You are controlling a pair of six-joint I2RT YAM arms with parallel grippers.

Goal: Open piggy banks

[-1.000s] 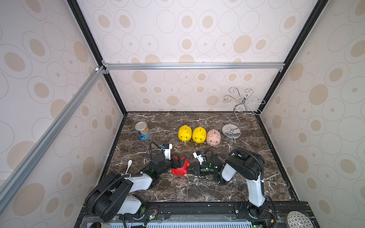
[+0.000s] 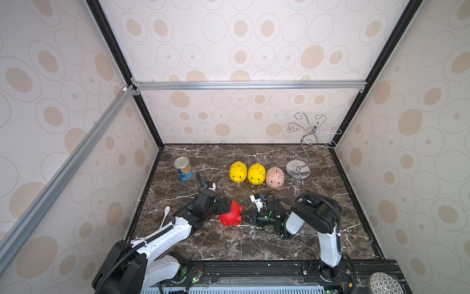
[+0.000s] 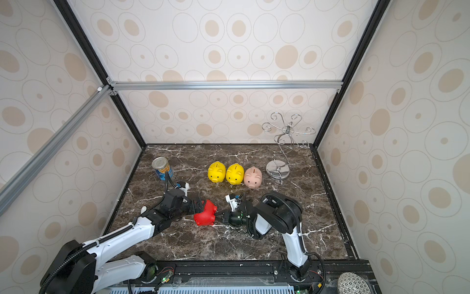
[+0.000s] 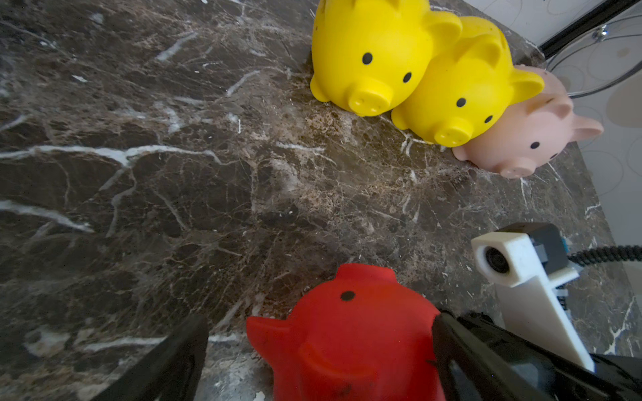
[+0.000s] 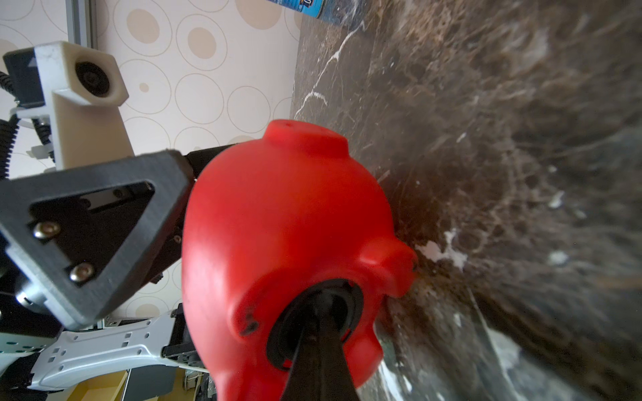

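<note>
A red piggy bank (image 2: 230, 215) lies on its side on the marble table, between the two grippers. My left gripper stands open, its fingers either side of the red bank in the left wrist view. My right gripper is shut, its tip at the black round plug in the bank's underside. Two yellow piggy banks (image 2: 238, 171) and a pink piggy bank (image 2: 275, 177) stand upright in a row behind, slots on top.
A tin can (image 2: 184, 169) stands back left and a spoon (image 2: 165, 214) lies at the left. A chrome stand (image 2: 298, 169) is back right. Bare table lies in front of the red bank.
My left arm has shifted and its wrist has turned, now sitting slightly further back from the red bank. The right arm looks almost unchanged.
</note>
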